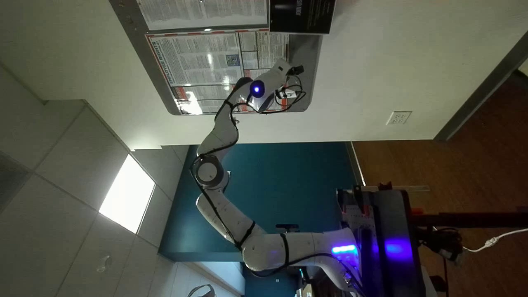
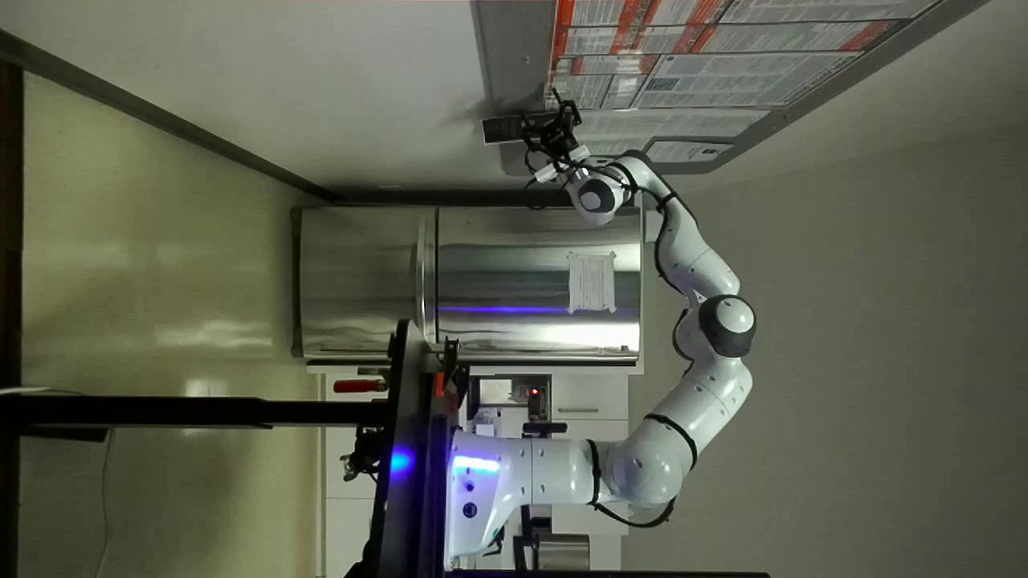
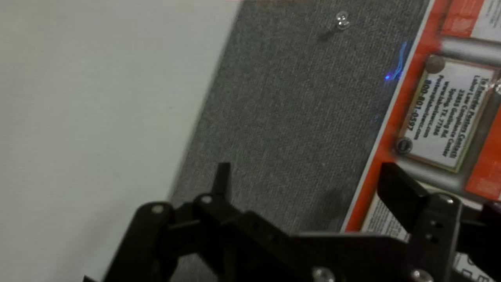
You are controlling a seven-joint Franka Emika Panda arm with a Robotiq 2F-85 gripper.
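Observation:
My gripper is open in the wrist view, its two black fingers [image 3: 221,181] set wide apart with nothing visible between them. Beyond them is the grey fabric board [image 3: 300,108], where a clear push pin [image 3: 343,19] sticks out at the top. On the right, a red-edged poster [image 3: 375,159] carries a small white label [image 3: 446,112]. Exterior view 2 has the black gripper [image 2: 554,120] close to the board; whether it touches cannot be made out. The arm's wrist largely hides the gripper in exterior view 1.
A black flyer [image 1: 302,15] with white lettering hangs at the board's edge. Bare wall [image 3: 94,103] lies left of the board in the wrist view. A steel refrigerator [image 2: 530,279] stands near the arm. The wall has an outlet [image 1: 399,117].

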